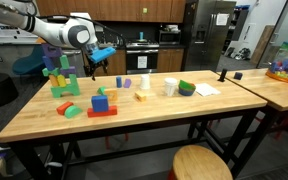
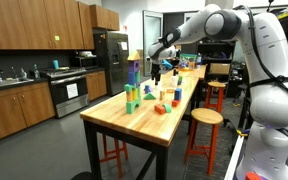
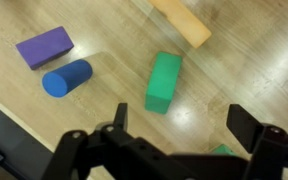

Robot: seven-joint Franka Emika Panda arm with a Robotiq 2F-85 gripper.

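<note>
My gripper stands open over the wooden table, its fingers wide apart with nothing between them. Ahead of its fingers, a green block (image 3: 163,82) lies flat on the tabletop in the wrist view. Another green piece (image 3: 224,150) shows partly by the right finger. To the left are a purple block (image 3: 45,47) and a blue cylinder (image 3: 67,78); an orange block (image 3: 182,20) lies beyond. In exterior view 1, a tower of colored blocks (image 1: 61,78) rises at the table's left, with the arm (image 1: 83,35) to its right.
A blue cube (image 1: 100,103) rests on a red block (image 1: 102,113) near the front edge. White cups (image 1: 171,86), a green bowl (image 1: 186,88) and white paper (image 1: 206,88) occupy the right half. A stool (image 1: 200,162) stands before the table, whose front right is clear.
</note>
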